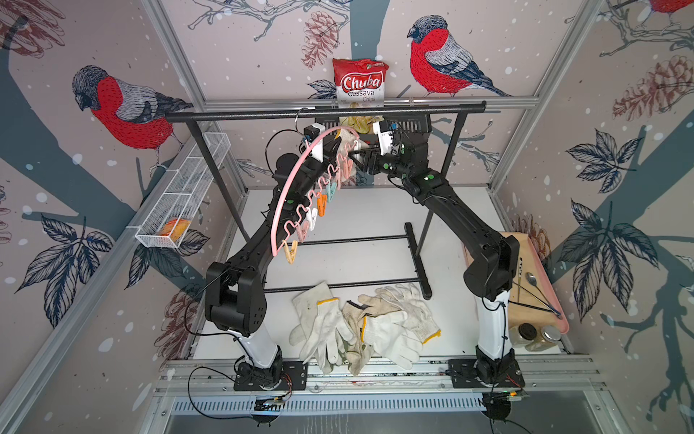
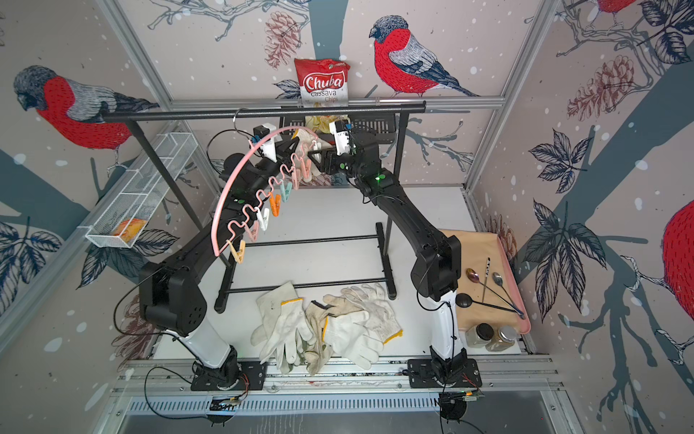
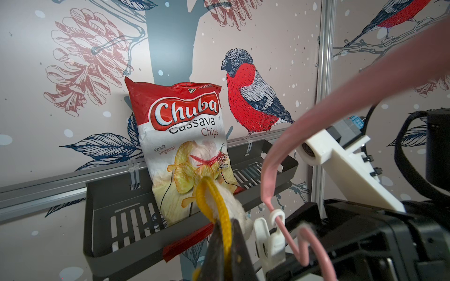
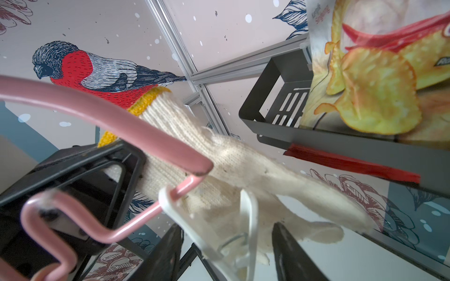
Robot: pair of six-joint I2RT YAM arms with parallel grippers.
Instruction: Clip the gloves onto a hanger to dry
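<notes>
The pink hanger [image 1: 292, 173] hangs from the black rack bar, with coloured clips along its wavy lower rod. My left gripper is shut on the yellow-edged cuff of a white glove [image 4: 225, 154], which hangs beside the hanger's far end. A white clip [image 4: 250, 213] at that end stands between the fingers of my right gripper. These fingers [image 4: 288, 253] are parted, with gaps showing beside the clip. The glove lies behind the clip in the right wrist view; whether any of its cloth is within the clip, I cannot tell. More gloves [image 1: 394, 329] lie piled at the table's front.
A dark wall basket [image 3: 117, 238] with a chip bag [image 3: 187, 149] is close behind the grippers. The rack bar [image 1: 253, 114] runs overhead. A wire shelf [image 1: 184, 191] is at the left; a tray with utensils [image 2: 470, 253] is at the right.
</notes>
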